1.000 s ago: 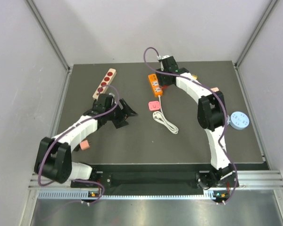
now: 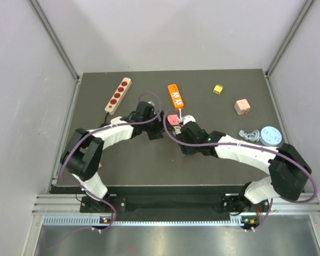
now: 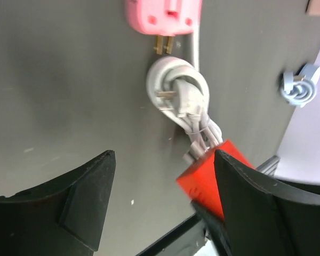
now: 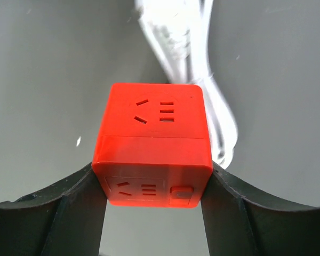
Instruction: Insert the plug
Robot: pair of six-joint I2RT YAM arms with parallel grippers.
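A red cube socket adapter (image 4: 152, 133) sits between the fingers of my right gripper, which hangs over the coiled white cable (image 3: 170, 80) with its plug (image 3: 186, 98). Those fingers press on the cube. My left gripper is open, just left of the right one (image 2: 184, 144), facing the red cube (image 3: 200, 181). A pink plug adapter (image 3: 162, 13) with two pins lies beyond the cable.
An orange power strip (image 2: 175, 95), a beige strip with red sockets (image 2: 118, 96), a yellow cube (image 2: 218, 89), a pale cube (image 2: 241, 106) and a blue disc with a cable (image 2: 270, 135) lie around. The front middle is fairly clear.
My right gripper has come from beside the orange strip down toward the front with the red cube, over the white cable. My left gripper has moved right and slightly back toward the middle.
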